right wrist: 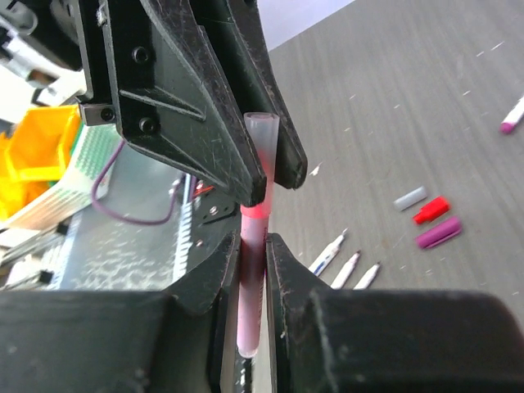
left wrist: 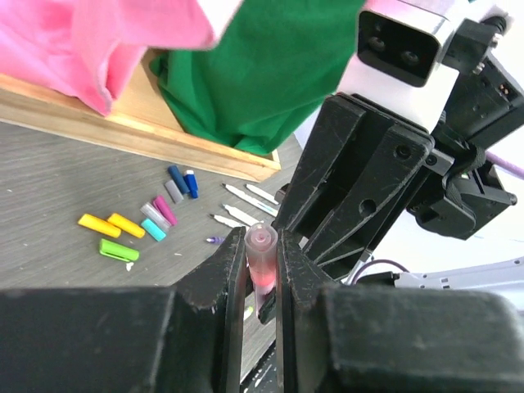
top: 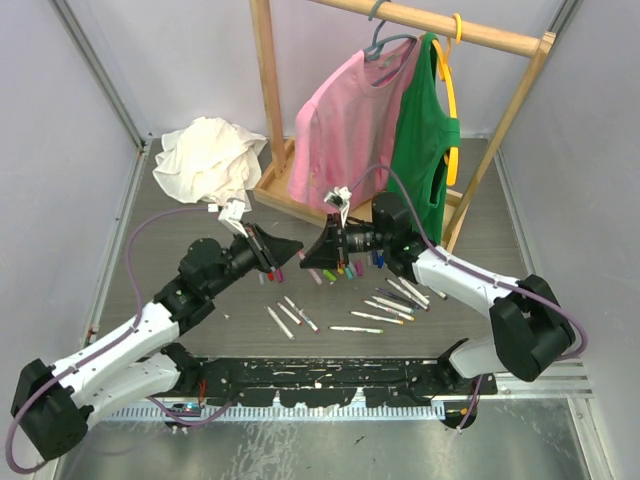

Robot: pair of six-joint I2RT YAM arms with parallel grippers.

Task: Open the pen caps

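A pink pen (right wrist: 252,286) slants between my two grippers. Around its lower body my right gripper is shut, its fingers pressed from both sides. The left gripper (top: 301,248) comes in from above, with fingers (right wrist: 237,168) on either side of the pen's clear upper end (right wrist: 262,131). Seen from the left wrist, that end (left wrist: 262,246) sits close between the left fingers; whether they grip it or only flank it is unclear. White pens (top: 374,317) lie on the grey floor, several to the right and some nearer the middle.
Loose caps lie beyond the grippers, among them yellow (left wrist: 99,225), green (left wrist: 119,250), red (right wrist: 431,210) and purple (right wrist: 439,232). Behind them stands a wooden rack (top: 270,192) with a pink shirt (top: 355,120) and a green top (top: 415,150). White cloth (top: 205,160) is heaped at back left.
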